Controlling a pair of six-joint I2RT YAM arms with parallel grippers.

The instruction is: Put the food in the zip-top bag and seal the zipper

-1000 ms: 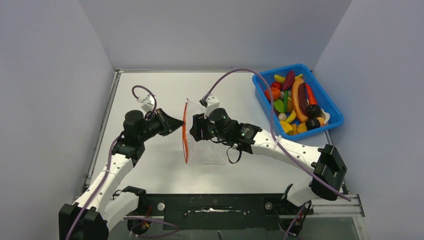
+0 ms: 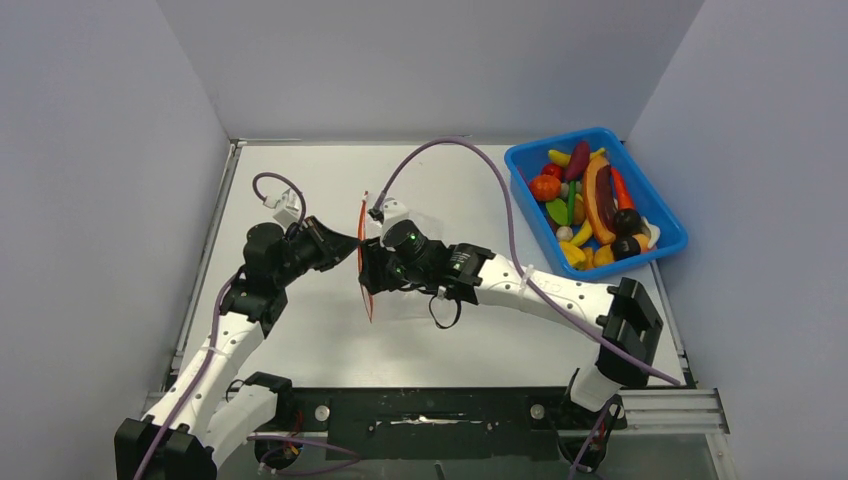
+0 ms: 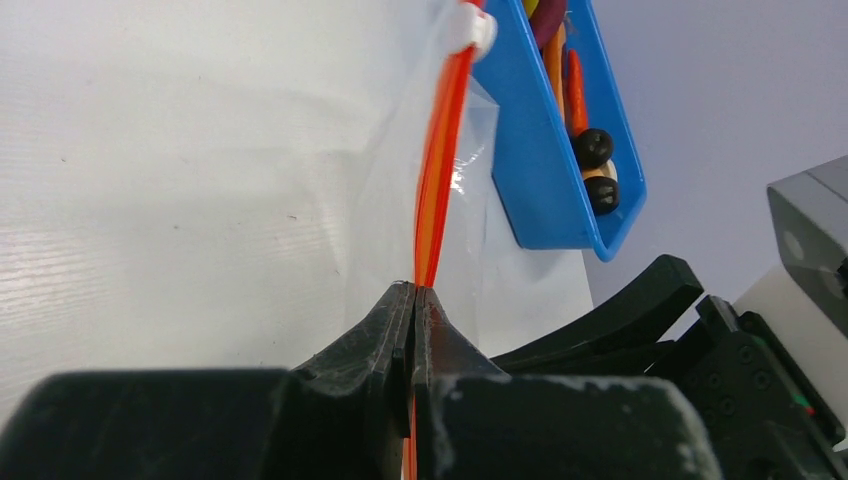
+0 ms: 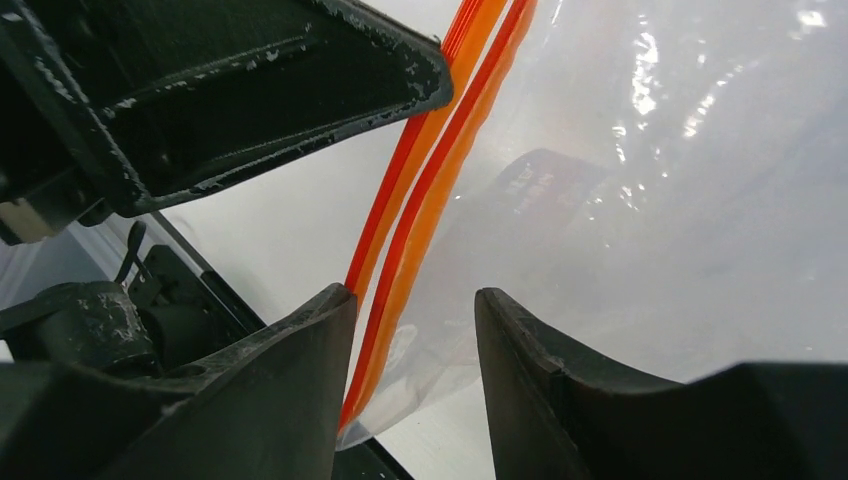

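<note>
The clear zip top bag (image 3: 375, 200) stands with its orange zip edge (image 3: 436, 180) running front to back across the table's middle. My left gripper (image 2: 357, 242) is shut on that edge; in the left wrist view the orange strip runs into its fingertips. On the other side, my right gripper is open. Its fingers (image 4: 525, 335) stand apart, with part of the two orange strips (image 4: 385, 300) in the gap, nearer the left finger. The food (image 2: 600, 205) lies in the blue bin (image 2: 671, 237). No food shows in the visible part of the bag.
A small white piece (image 3: 482, 30) sits at the far end of the orange edge. The bin stands at the table's back right, by the side wall. Bare white table (image 2: 310, 345) lies in front of the bag and to its left.
My right gripper has moved left, up to the bag's orange edge. Over the last second, the left gripper shifted slightly left with the edge.
</note>
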